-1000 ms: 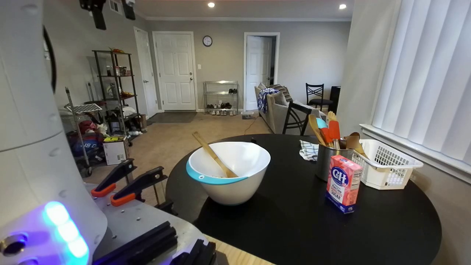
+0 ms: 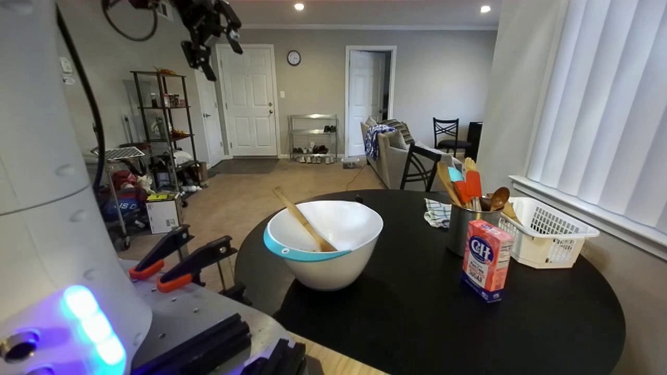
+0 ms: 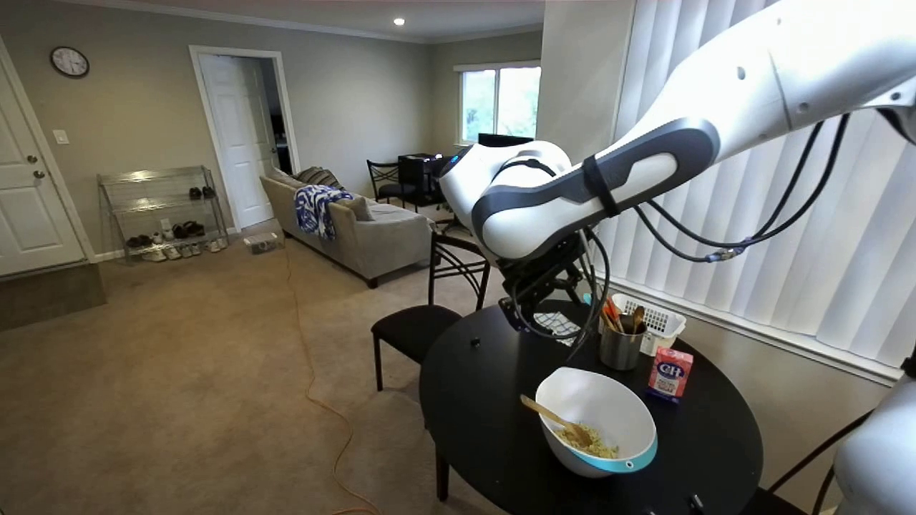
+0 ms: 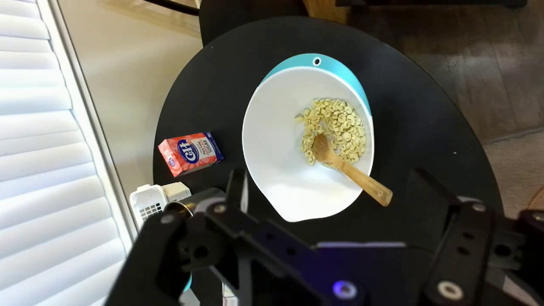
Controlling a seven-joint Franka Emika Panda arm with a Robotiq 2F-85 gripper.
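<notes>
My gripper (image 2: 223, 59) is open and empty, high in the air at the upper left of exterior view 1. Below it in the wrist view, the white bowl (image 4: 278, 137) with a teal rim stands on the black round table. Small pasta pieces (image 4: 347, 125) lie inside. A wooden spoon (image 4: 359, 177) rests in the bowl, its handle sticking out over the rim. One dark finger (image 4: 235, 189) shows at each side of the bowl in that view, well above it. Beside the bowl a pink sugar box (image 2: 487, 259) stands upright.
A metal holder (image 2: 459, 228) of utensils and a white basket (image 2: 550, 247) sit near the window side. A checkered cloth (image 2: 437, 213) lies behind the holder. The table (image 2: 387, 325) is bare in front of the bowl. A chair (image 3: 429, 330) stands against its far edge.
In exterior view 1 the gripper has come lower and further right, and has turned to a tilted angle. Bowl, spoon, box and utensil holder have stayed in place.
</notes>
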